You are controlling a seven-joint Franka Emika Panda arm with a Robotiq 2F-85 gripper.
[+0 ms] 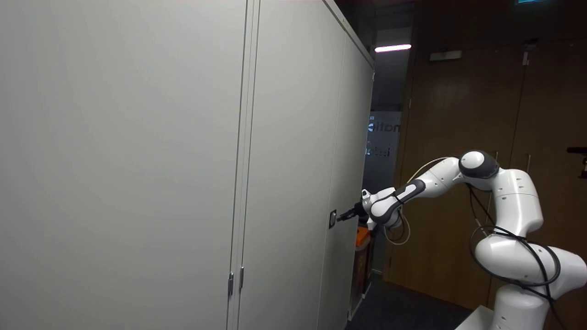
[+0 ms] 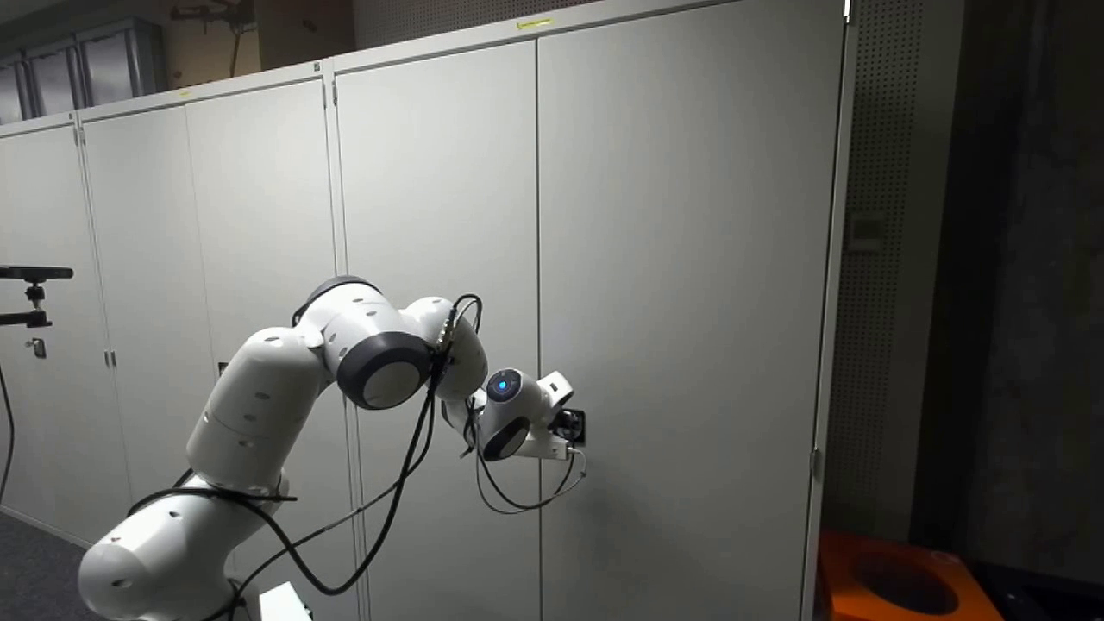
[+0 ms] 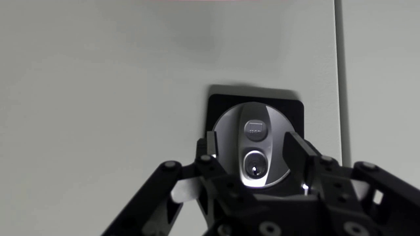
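A round silver knob (image 3: 255,112) with a keyhole sits on a black square plate (image 3: 220,103) on the grey cabinet door (image 3: 118,98), close to the seam between two doors. In the wrist view my gripper is partly open, one finger on either side of the knob's lower half, with the keyhole between them. Whether the fingers touch the knob cannot be made out. From the side, the gripper (image 1: 339,218) reaches the lock plate (image 1: 332,218) with its tips right at it. The second exterior view has the arm hiding most of the gripper; part of the dark plate (image 2: 580,426) shows.
Tall grey cabinets (image 2: 683,259) fill the wall, their doors closed. An orange bin (image 1: 363,236) stands past the cabinet's far end. Cables (image 2: 388,538) hang loosely from the arm. The space in front of the doors is clear.
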